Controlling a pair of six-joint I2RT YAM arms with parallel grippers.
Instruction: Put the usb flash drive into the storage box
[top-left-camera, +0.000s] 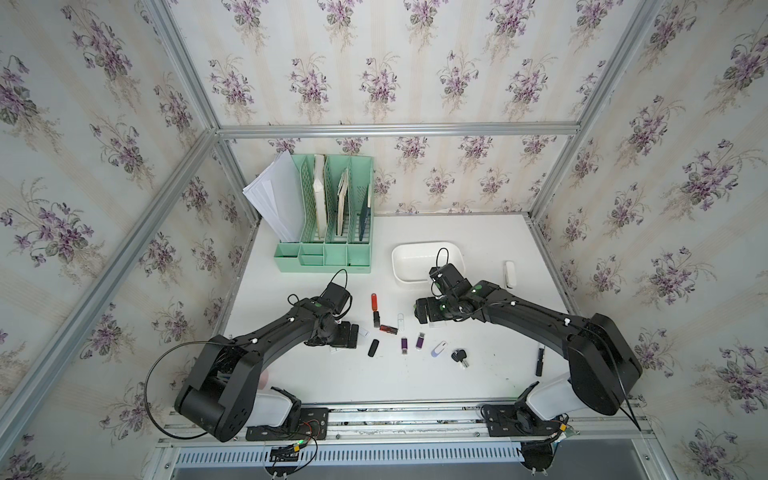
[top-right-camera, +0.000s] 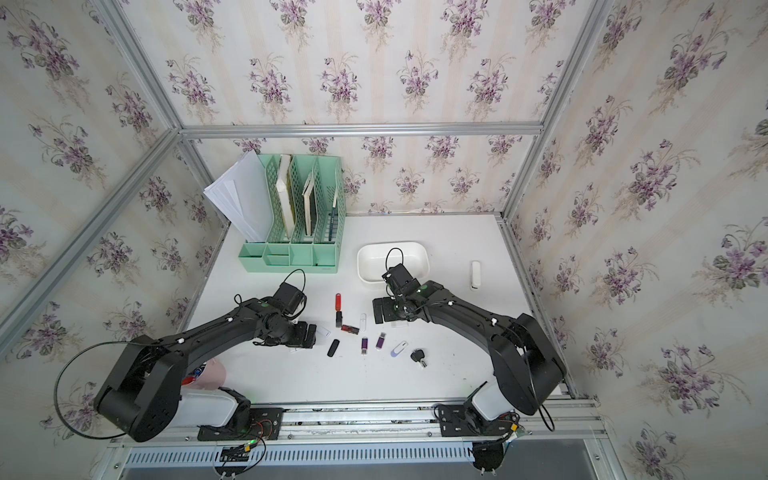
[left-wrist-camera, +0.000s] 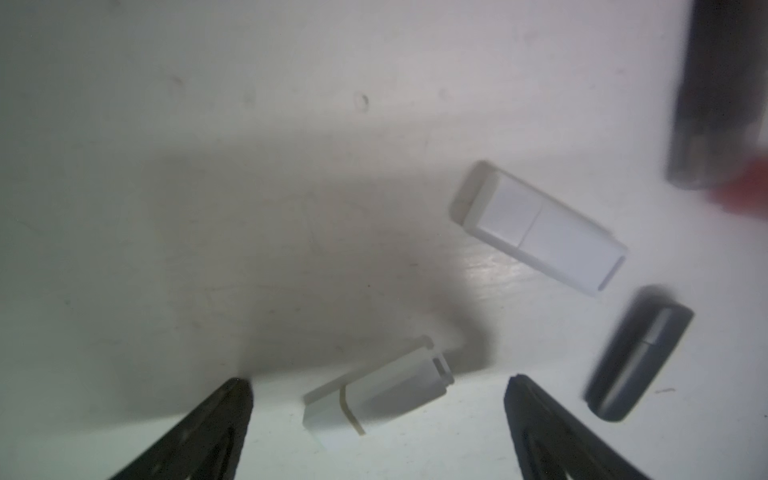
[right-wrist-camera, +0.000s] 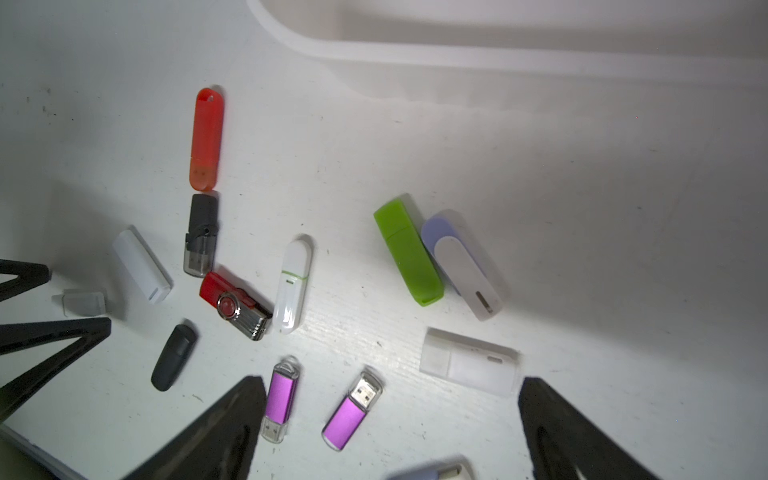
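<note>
Between the open fingers of my left gripper lies a white flash drive (left-wrist-camera: 380, 400), untouched on the table. A second white drive (left-wrist-camera: 544, 232) rests farther off, and a black one (left-wrist-camera: 640, 360) lies to its right. My right gripper is open and empty above the table. Under its view are a clear white drive (right-wrist-camera: 472, 364), a green drive (right-wrist-camera: 408, 252), a lilac-white drive (right-wrist-camera: 462, 268) and two purple drives (right-wrist-camera: 280, 400). The white storage box (right-wrist-camera: 512, 56) stands just beyond them, its near wall in view.
A green organizer (top-left-camera: 324, 257) with papers and books stands at the back left. Red drives (right-wrist-camera: 206, 140) and a clear-bodied drive (right-wrist-camera: 292, 286) lie mid-table. A black key (top-left-camera: 459, 357) is near the front, and a white object (top-left-camera: 509, 274) lies at the right.
</note>
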